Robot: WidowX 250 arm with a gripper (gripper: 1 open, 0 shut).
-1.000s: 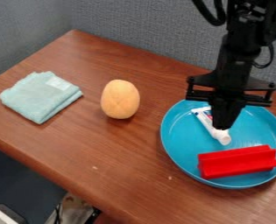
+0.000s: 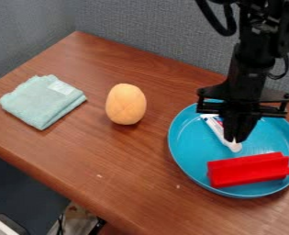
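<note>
My black gripper (image 2: 234, 128) reaches down over the blue plate (image 2: 188, 153) on the right of the table. Its fingertips are low around a white tube (image 2: 227, 142), hiding part of it; whether they touch it, I cannot tell. A red block (image 2: 249, 170) lies at the front of the plate.
An orange-tan oval object (image 2: 126, 104) stands left of the plate. A folded pale teal cloth (image 2: 41, 100) lies at the table's far left. The front-left of the wooden table (image 2: 104, 161) is clear. A grey wall is behind.
About a second ago the fingers were slightly higher over the tube; now they are lower and hide more of it. The other objects are unmoved.
</note>
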